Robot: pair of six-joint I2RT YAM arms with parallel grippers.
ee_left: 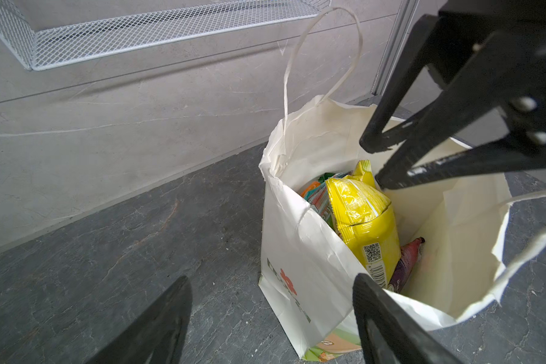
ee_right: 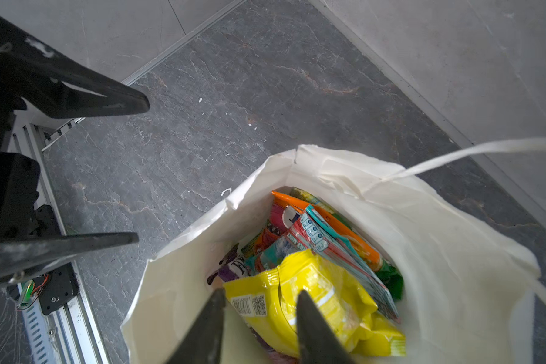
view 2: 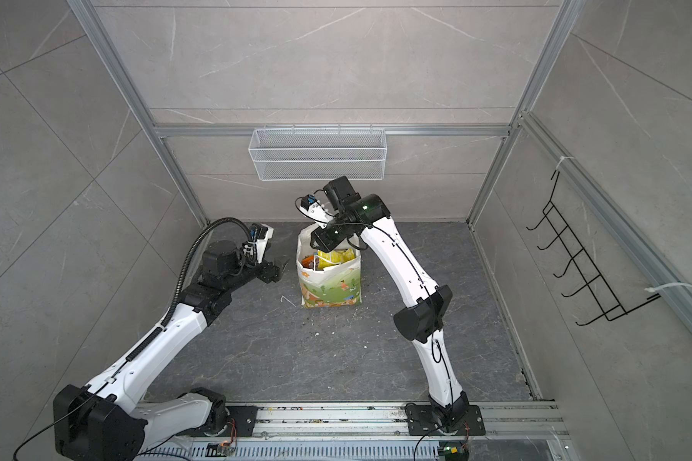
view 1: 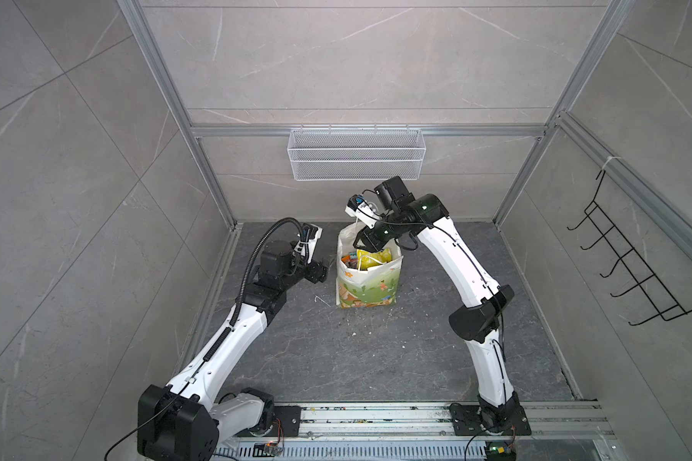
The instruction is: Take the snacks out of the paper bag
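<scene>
The white paper bag [view 1: 365, 288] with a green print stands upright, holding snack packs: a yellow packet [ee_left: 361, 230] and orange [ee_right: 352, 236], teal and purple packs. My right gripper [view 1: 365, 244] hangs over the bag's mouth; in the left wrist view its open fingers [ee_left: 430, 170] are above the yellow packet, holding nothing visible. My left gripper [view 2: 269, 272] is left of the bag, its fingers [ee_left: 145, 321] open and apart, outside the bag's near side.
A white wire basket [view 1: 356, 153] hangs on the back wall and a black hook rack [view 1: 630, 269] on the right wall. The grey floor [view 1: 376, 353] around the bag is mostly bare.
</scene>
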